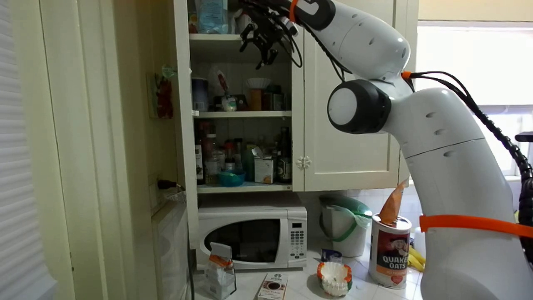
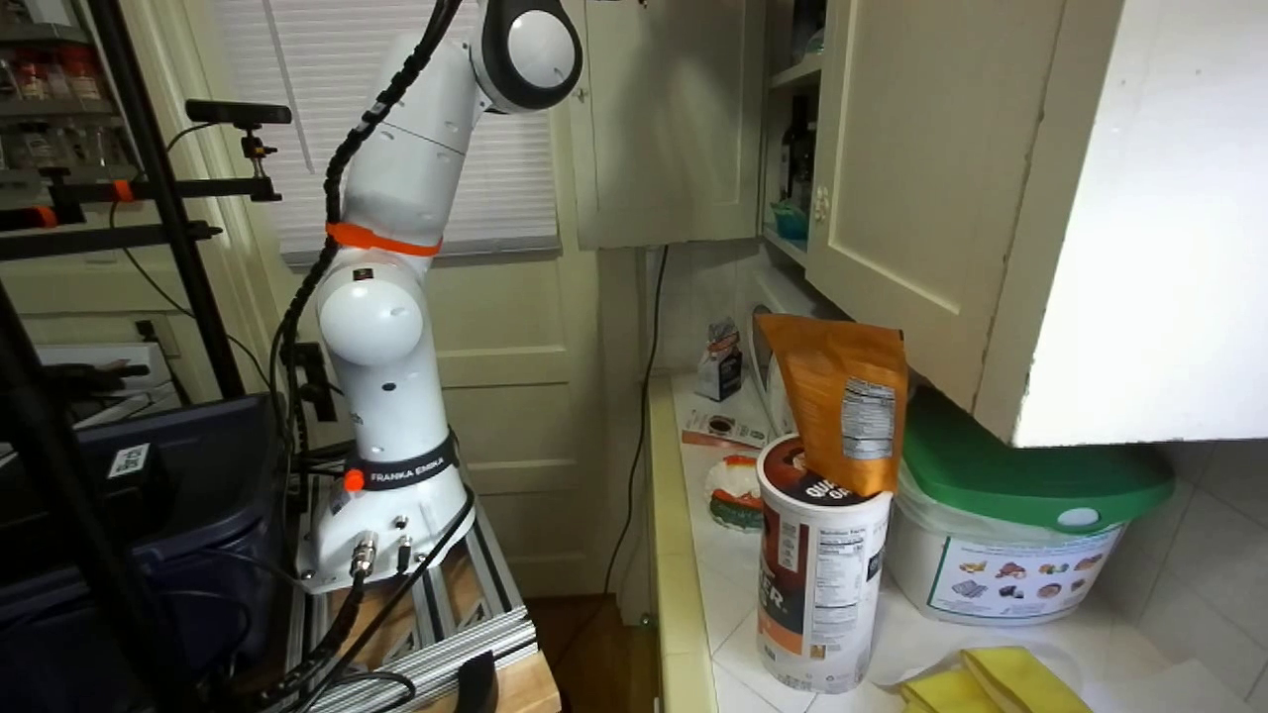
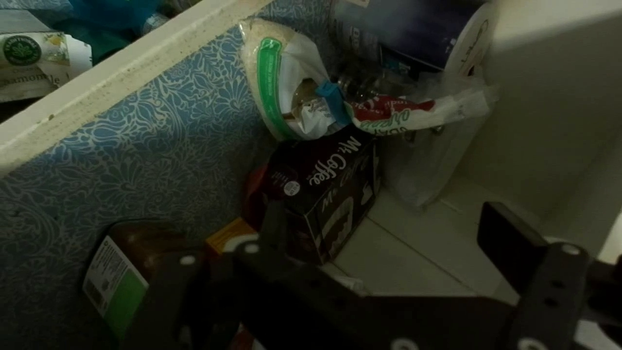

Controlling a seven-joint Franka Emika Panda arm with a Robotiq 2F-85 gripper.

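High in front of the open cabinet, my gripper (image 1: pixel 252 56) stands open, its fingers spread and pointing down. In the wrist view the gripper has nothing between its two dark fingertips. A black Mr. Coffee box (image 3: pixel 323 189) shows past the fingers, partly covered by one of them. Close to it are a clear bag with a green stripe (image 3: pixel 285 81) and a dark blue canister (image 3: pixel 408 29). On the counter, a Starbucks coffee box (image 1: pixel 273 286) lies flat in front of the microwave (image 1: pixel 250 235).
White coffee filters (image 1: pixel 257 83) sit on a brown box (image 1: pixel 255 100) on the middle shelf. The lower shelf is crowded with bottles. An oats canister (image 1: pixel 390 252), a bowl with an orange-and-green rim (image 1: pixel 334 278) and a small bag (image 1: pixel 220 277) stand on the counter.
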